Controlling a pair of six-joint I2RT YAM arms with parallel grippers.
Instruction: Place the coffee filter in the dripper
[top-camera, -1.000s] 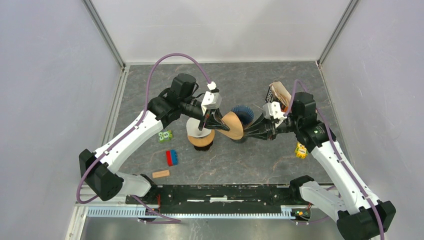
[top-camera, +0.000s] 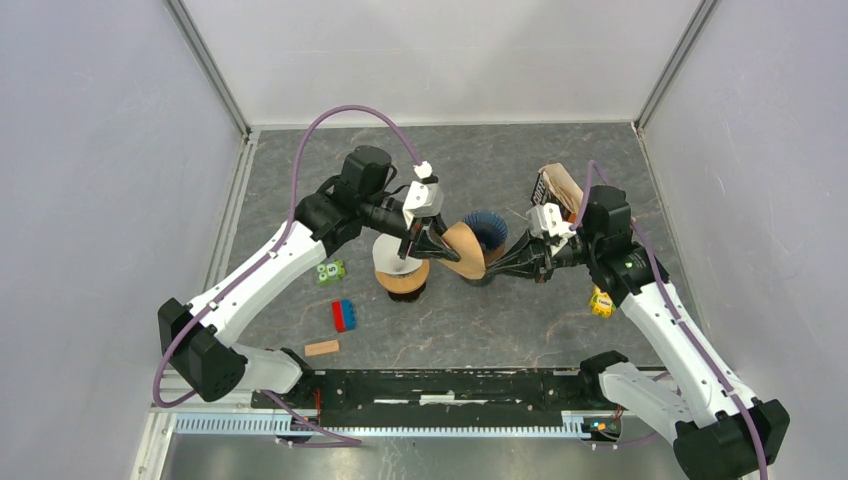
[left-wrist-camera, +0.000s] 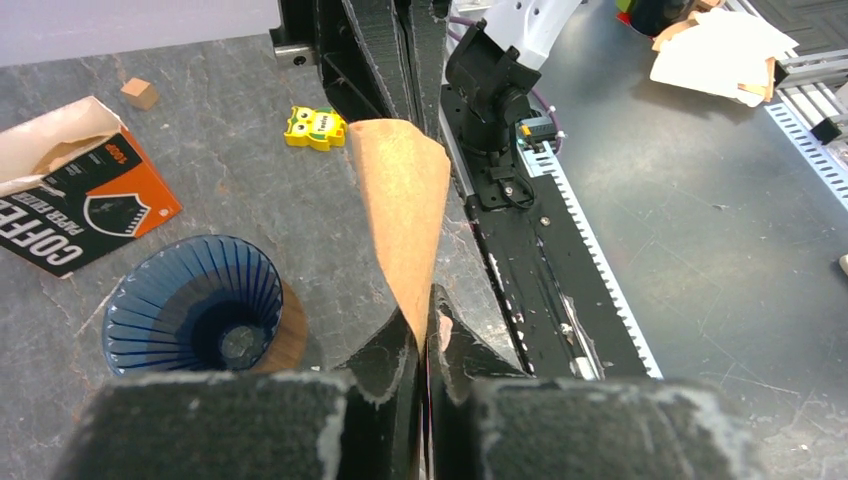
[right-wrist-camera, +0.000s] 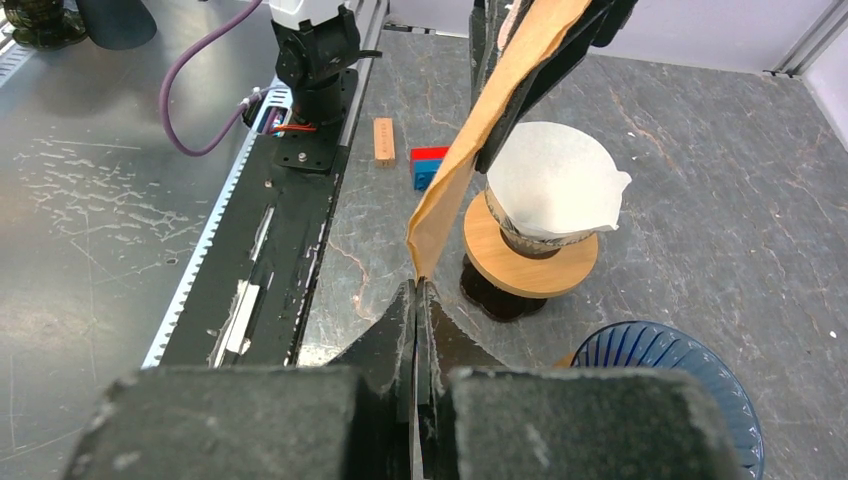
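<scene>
A tan paper filter (top-camera: 465, 250) is up between my two grippers, above and just in front of the blue ribbed dripper (top-camera: 484, 229). The dripper stands with nothing seen inside it in the left wrist view. My right gripper is shut on one edge of the filter. At the opposite edge, the filter narrows down to the fingertips of my left gripper. Those fingers stand close together with a thin gap, and whether they still pinch the paper cannot be told.
To the left, a white filter (top-camera: 398, 254) sits in another holder on a wooden collar (right-wrist-camera: 530, 263). A coffee filter box (left-wrist-camera: 85, 185) lies back right. Small blocks (top-camera: 343, 315) and a yellow toy (top-camera: 601, 302) lie around; the front middle is clear.
Both arms and the filter stay almost where they were; the right gripper and the filter's right edge have shifted only very slightly.
</scene>
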